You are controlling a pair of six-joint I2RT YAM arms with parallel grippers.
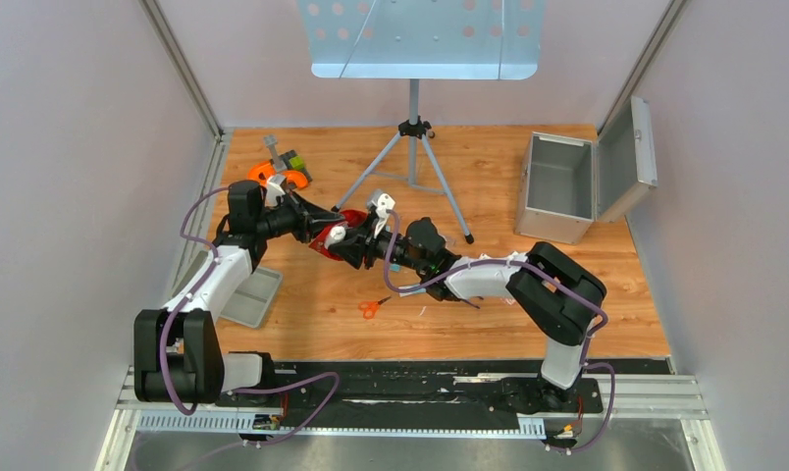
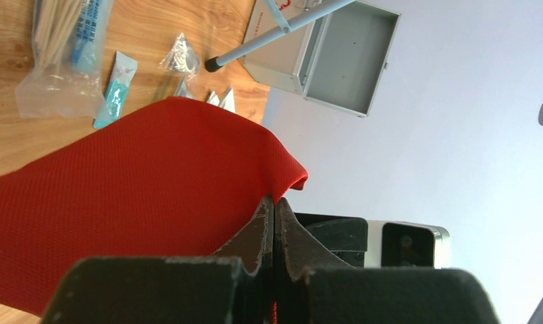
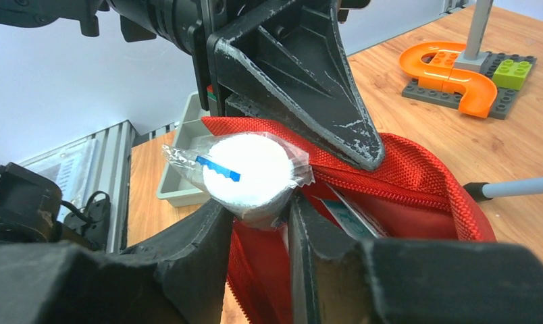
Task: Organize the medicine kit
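Note:
A red zip pouch (image 1: 325, 244) stands between my two arms, its mouth open toward the right wrist camera. My left gripper is shut on the pouch's upper edge, red fabric showing at its fingertips. At the pouch's mouth, a white roll in clear wrap (image 3: 248, 169) sits against the fingertips of my right gripper. Those fingers stand part way apart, with the lower end of the wrap between them; whether they grip it is unclear. Inside the pouch a pale packet (image 3: 353, 216) shows partly. The pouch's bottom is hidden in the right wrist view.
On the table lie orange scissors (image 1: 369, 309), a bag of cotton swabs (image 2: 69, 54) and a teal-and-white packet (image 2: 117, 89). A grey tray (image 1: 253, 297) is at left, an open metal box (image 1: 557, 186) at right. The stand's legs (image 1: 445, 186) spread behind the arms.

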